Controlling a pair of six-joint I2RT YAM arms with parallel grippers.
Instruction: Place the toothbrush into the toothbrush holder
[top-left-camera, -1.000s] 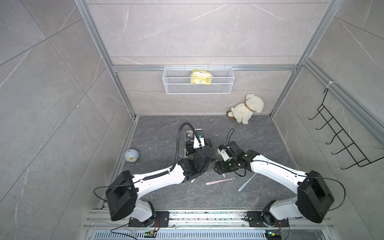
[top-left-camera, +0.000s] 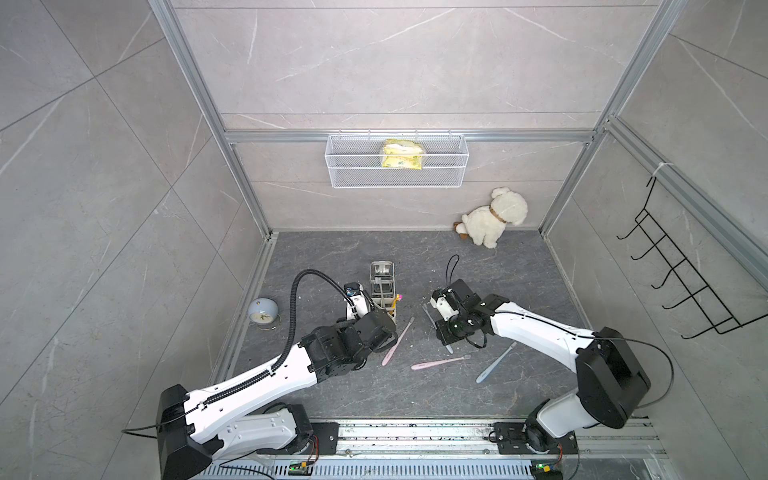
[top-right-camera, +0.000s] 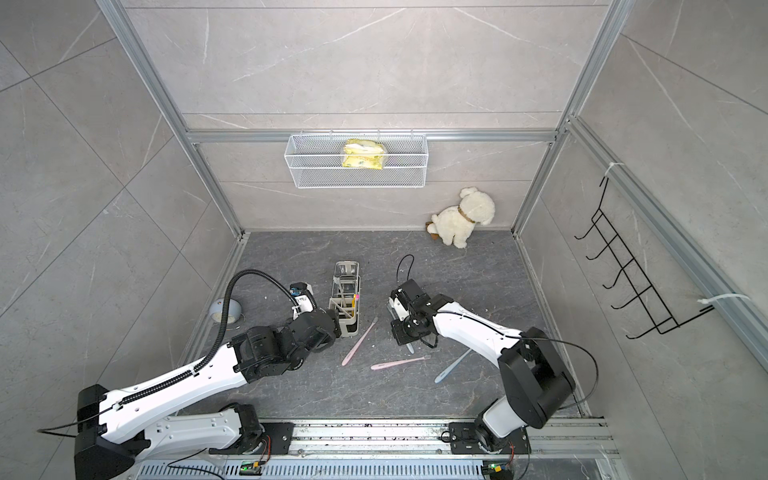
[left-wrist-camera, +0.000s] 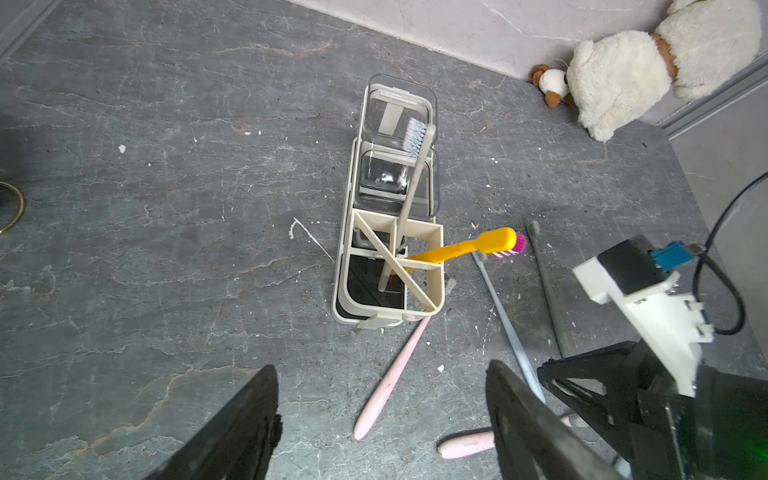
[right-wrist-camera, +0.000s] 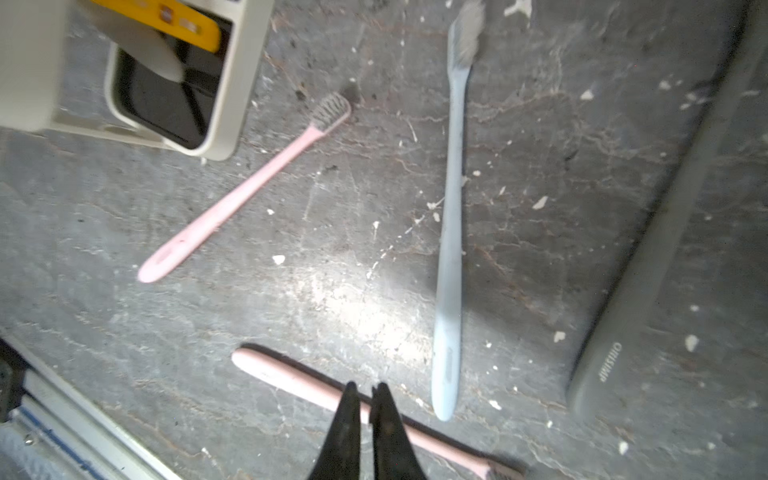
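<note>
The cream toothbrush holder (left-wrist-camera: 388, 304) holds a white-grey brush (left-wrist-camera: 412, 180) and a yellow brush (left-wrist-camera: 464, 248). My left gripper is open above the table, nearer me than the holder, nothing between its fingers. Pink toothbrushes (right-wrist-camera: 224, 209), a light blue one (right-wrist-camera: 448, 240) and a grey one (right-wrist-camera: 656, 240) lie right of or before the holder. My right gripper is shut over the lower pink brush; there is nothing held between its fingertips. Another blue brush (top-left-camera: 496, 361) lies farther right.
A plush dog (top-left-camera: 492, 216) sits at the back right, a small clock (top-left-camera: 263, 311) at the left. A wire basket (top-left-camera: 396, 176) hangs on the back wall, a black hook rack (top-left-camera: 680, 280) on the right. The back left table is clear.
My left arm has drawn left and toward me, away from over the holder. The right arm shifted slightly near the brushes. Its fingers closed without catching the light blue toothbrush, which still lies on the table.
</note>
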